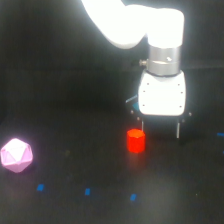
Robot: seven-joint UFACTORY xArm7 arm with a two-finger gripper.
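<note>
A small red block [136, 143] rests on the dark surface near the middle of the view. My gripper [160, 128] hangs down from the white arm just behind the block and to its right. Its two thin fingers stand well apart, so it is open, with only dark surface showing between them. The left finger [142, 126] appears right by the block's upper right edge; whether they touch I cannot tell. A pink many-sided solid [16, 155] lies at the far left, away from the gripper.
Several small blue marks dot the surface, among them a blue mark [87, 191] in the front and a blue mark [133, 198] to its right. Front and right areas look otherwise clear.
</note>
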